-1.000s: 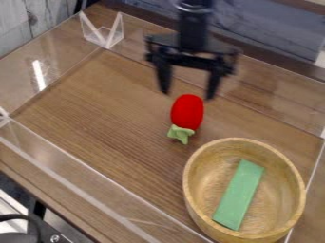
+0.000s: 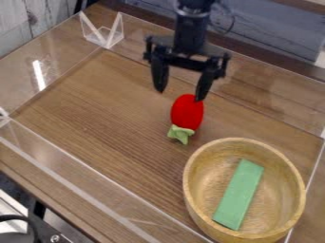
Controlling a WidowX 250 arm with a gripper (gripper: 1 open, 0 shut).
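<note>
My gripper (image 2: 184,65) is at the upper middle of the camera view, dark and blurred, with its fingers spread and pointing down. It is above and behind a red strawberry-like toy (image 2: 187,112) with a green leafy end, which lies on the wooden table (image 2: 89,123). Nothing shows between the fingers.
A tan bowl (image 2: 203,190) at the lower right holds a green block (image 2: 238,195). A clear plastic object (image 2: 105,28) stands at the upper left. The left middle of the table is clear.
The gripper has shifted a little left since about a second ago and looks blurred. The red toy and bowl have not visibly moved.
</note>
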